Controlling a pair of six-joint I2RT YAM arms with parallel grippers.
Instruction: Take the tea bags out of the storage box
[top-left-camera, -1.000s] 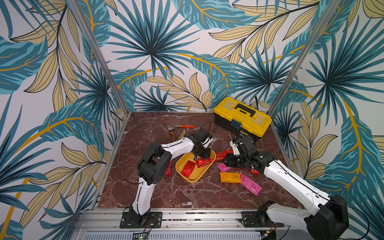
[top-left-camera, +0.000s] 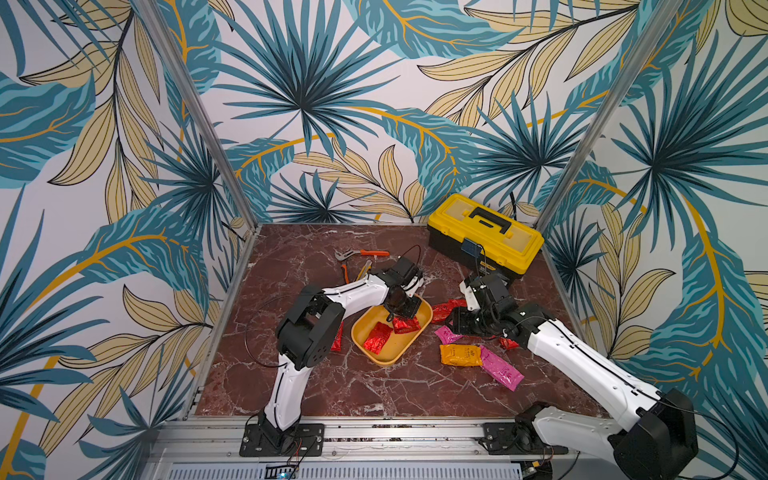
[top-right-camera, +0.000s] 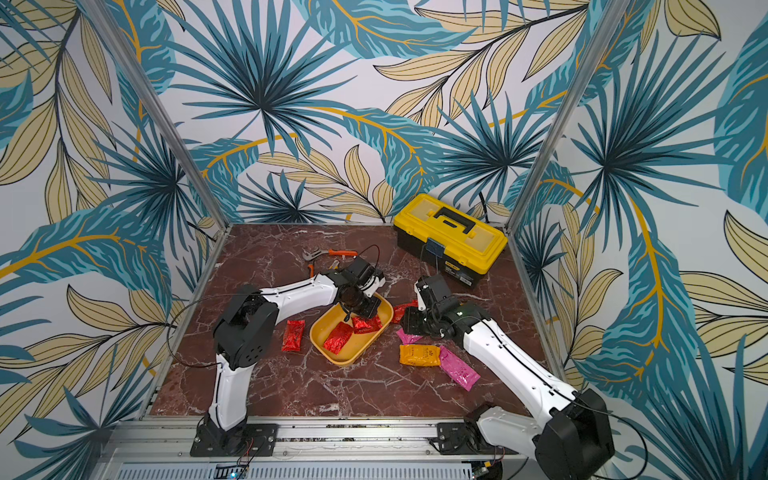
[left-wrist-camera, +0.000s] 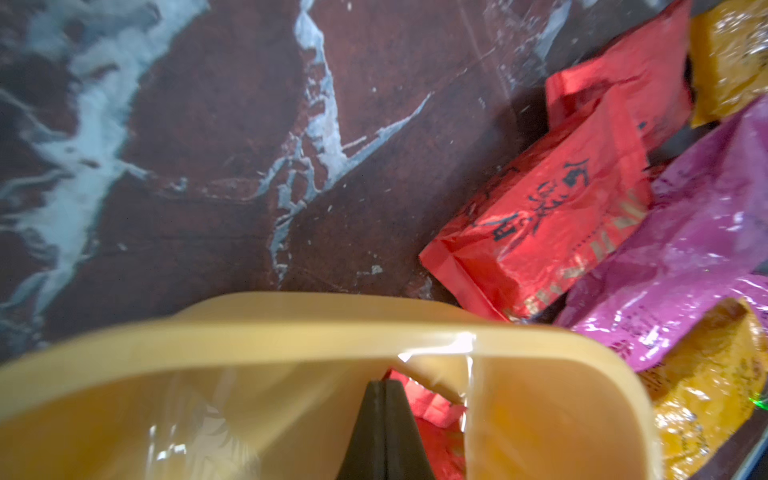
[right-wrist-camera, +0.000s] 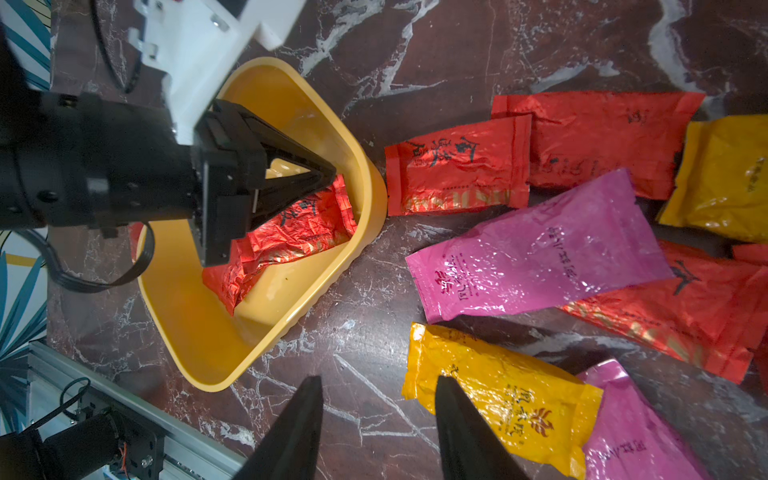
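The yellow storage box (top-left-camera: 368, 344) stands mid-table with red tea bags (top-left-camera: 377, 338) inside. My left gripper is down in the box, shut, beside a red tea bag (left-wrist-camera: 438, 444); whether anything thin is pinched is hidden. In the right wrist view its fingertips are at that bag's upper edge. My right gripper stands open above the table, right of the box, nothing between its fingers. Red, pink (right-wrist-camera: 536, 252) and orange-yellow tea bags (right-wrist-camera: 500, 400) lie outside the box on the right; another red one (top-right-camera: 293, 335) lies to its left.
A yellow-lidded toolbox (top-left-camera: 485, 236) stands at the back right. An adjustable wrench (top-left-camera: 364, 253) and other tools lie behind the storage box. The table's front left is clear.
The red bag under my left gripper and that gripper have shifted very slightly within the box; the right arm stays put.
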